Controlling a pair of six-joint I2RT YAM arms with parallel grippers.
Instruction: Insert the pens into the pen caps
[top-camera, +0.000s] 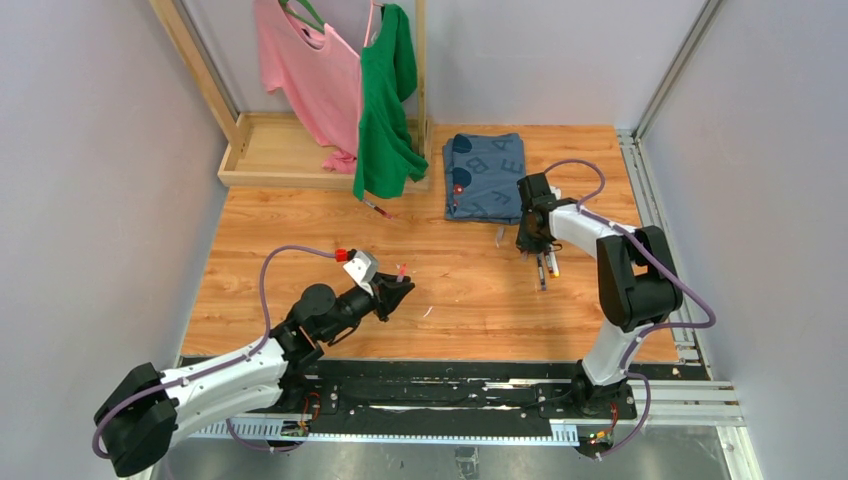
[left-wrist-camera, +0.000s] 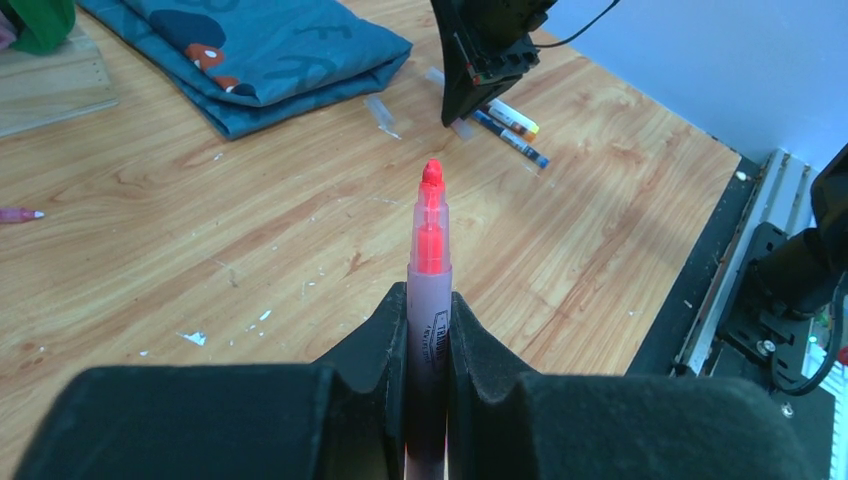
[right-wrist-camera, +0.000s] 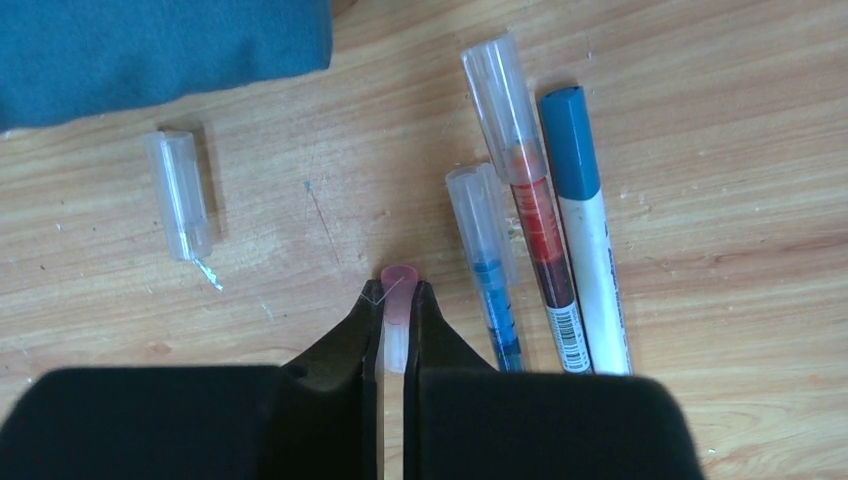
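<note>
My left gripper is shut on a pink pen (left-wrist-camera: 430, 250), held upright with its tip uncovered. Over the right side of the table, my right gripper is shut on a small clear cap with a pink top (right-wrist-camera: 397, 330), at table level. To its right lie a blue pen (right-wrist-camera: 495, 305) with a clear cap, a red pen (right-wrist-camera: 540, 230) with a clear cap and a white marker (right-wrist-camera: 590, 280) with a blue cap. A loose clear cap (right-wrist-camera: 178, 195) lies to its left. Another pink pen (left-wrist-camera: 18, 215) lies left on the table.
A folded blue cloth (top-camera: 483, 175) lies behind the right gripper. A wooden rack (top-camera: 250, 170) with hanging pink and green shirts stands at the back left. The middle and front of the table (top-camera: 470, 310) are mostly clear.
</note>
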